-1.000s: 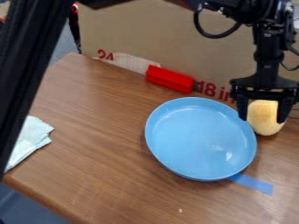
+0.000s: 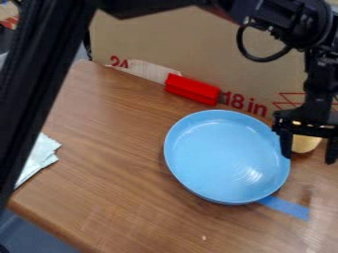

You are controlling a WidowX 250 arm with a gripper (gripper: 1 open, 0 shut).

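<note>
My gripper (image 2: 309, 143) is open and lowered by the right rim of a plate, in front of a pale yellow round object (image 2: 303, 143), probably a piece of fruit or a toy, which it partly hides at the right of the camera view. Both fingers are in front of it; whether they touch it is unclear. Just left of the gripper, the light blue plate (image 2: 224, 158) lies empty on the wooden table (image 2: 106, 178).
A red block (image 2: 192, 89) lies at the back, before a cardboard box (image 2: 172, 40). A white cloth (image 2: 38, 158) is at the left edge. Blue tape (image 2: 288, 208) shows beside the plate. The table's left middle is clear.
Since about a second ago the gripper has moved right and to the front, before the yellow object, now mostly hidden. The plate and red block have not moved.
</note>
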